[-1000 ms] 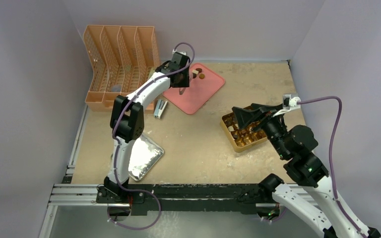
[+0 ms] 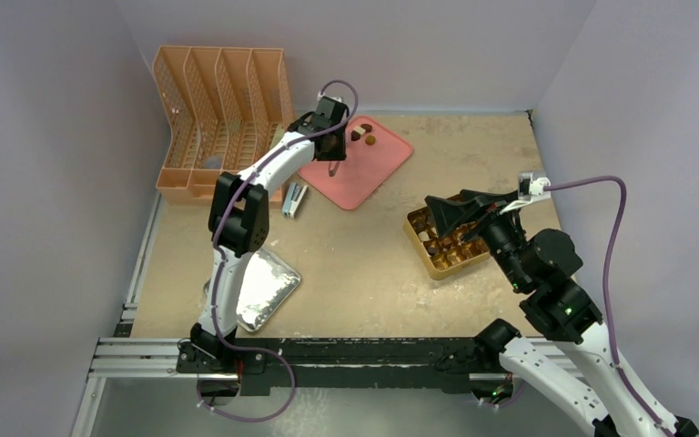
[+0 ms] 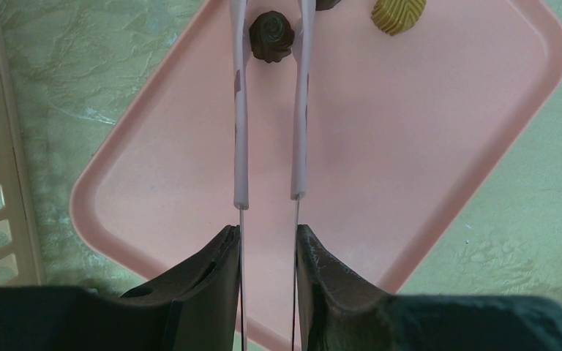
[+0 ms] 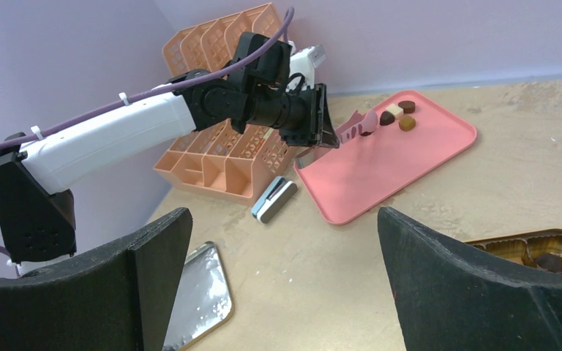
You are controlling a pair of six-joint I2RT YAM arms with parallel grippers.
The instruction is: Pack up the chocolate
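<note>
My left gripper is shut on pink-tipped metal tongs (image 3: 241,139), whose two arms stand apart. A dark swirled chocolate (image 3: 271,36) lies between those arms on the pink tray (image 2: 364,177); whether they press on it, I cannot tell. The tongs' far ends are cut off by the frame. Also on the tray are a brown chocolate (image 4: 407,123), a pale one (image 4: 394,110) and more dark pieces. A gold box (image 2: 425,261) with compartments, some holding chocolates, sits under my right gripper, which is open and empty.
An orange divided rack (image 2: 223,109) stands close to the left arm. Near it lies a stapler (image 2: 295,200). A silver lid-like tray (image 2: 269,287) rests at the front left. The table's middle is clear.
The left gripper has shifted only slightly over the tray. The right arm, the box and the trays have stayed put.
</note>
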